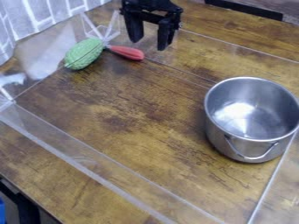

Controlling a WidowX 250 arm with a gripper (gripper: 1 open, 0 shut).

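My black gripper (149, 33) hangs at the top centre of the camera view, above and behind the other things, its two fingers spread apart with nothing visible between them. A green corn-like object (83, 53) lies at the upper left, with a red, slender object (126, 52) to its right, a little below the gripper. A large steel pot (250, 118) stands at the right.
The wooden table (128, 140) is clear in the middle and front. Clear plastic edging runs along its left side, and a white grated panel (35, 17) stands at the back left.
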